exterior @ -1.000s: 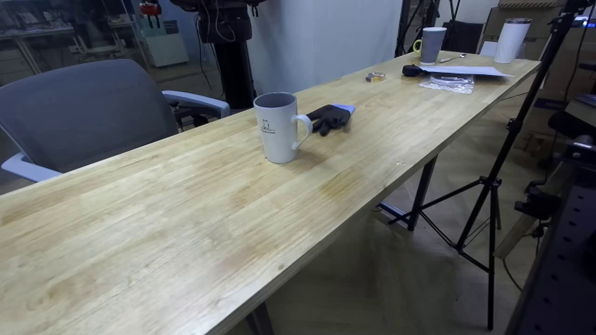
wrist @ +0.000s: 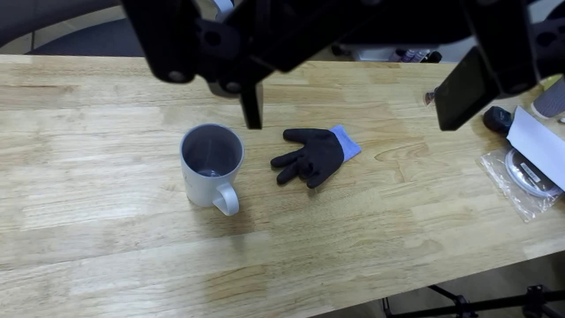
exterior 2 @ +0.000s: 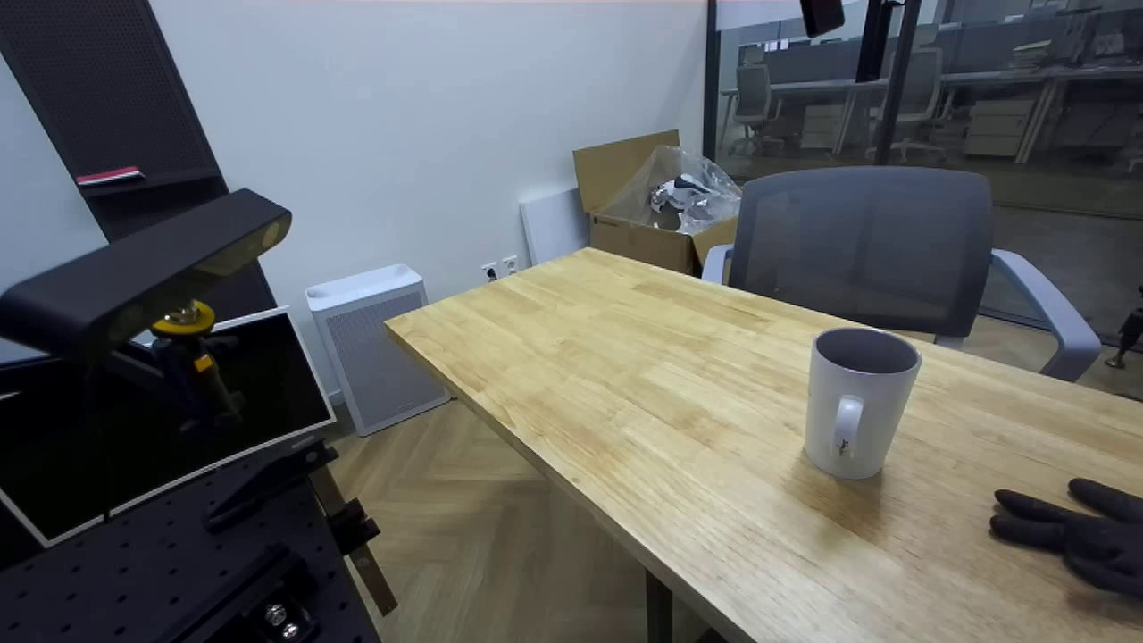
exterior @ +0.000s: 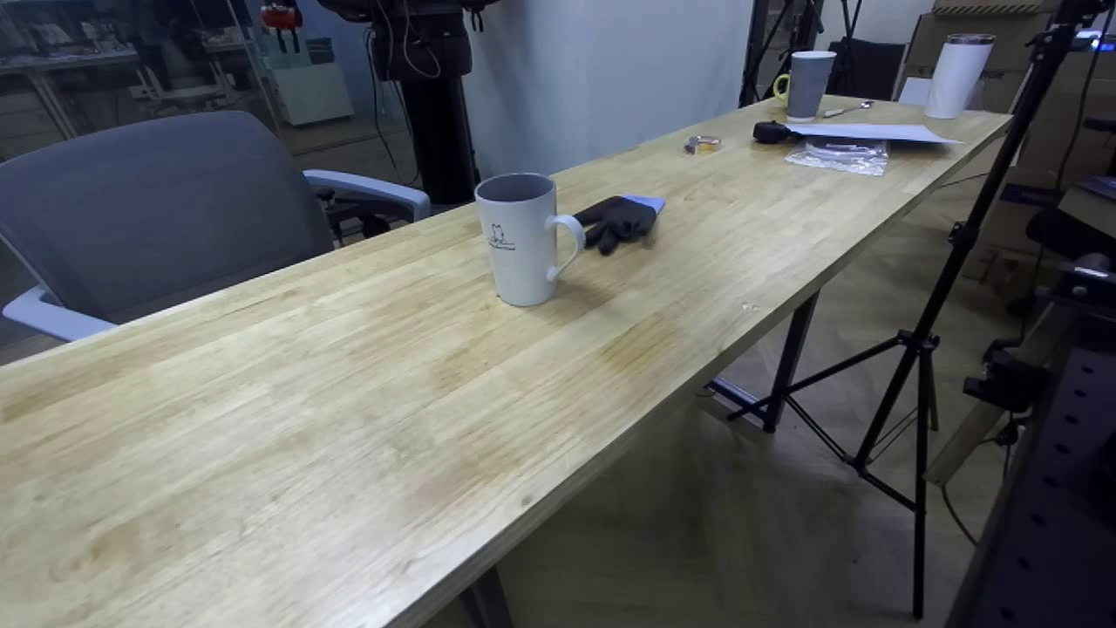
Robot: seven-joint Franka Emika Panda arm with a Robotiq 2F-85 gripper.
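Observation:
High over the table, my gripper is open, its two dark fingers wide apart in the wrist view with only empty air between them. A white mug with a grey inside stands upright below and to the left of the fingers. Its handle points toward the camera in exterior view 2, and a small cat drawing shows on its side in exterior view 1. Right beside the mug, a black glove with a blue cuff lies flat, apart from it. Only my gripper's fingertips show, at the top edge of exterior view 2.
At the table's far end stand a grey mug with a yellow handle and a white tumbler. Papers and a clear plastic bag lie near them. A chair borders one long side. The table's near end is bare.

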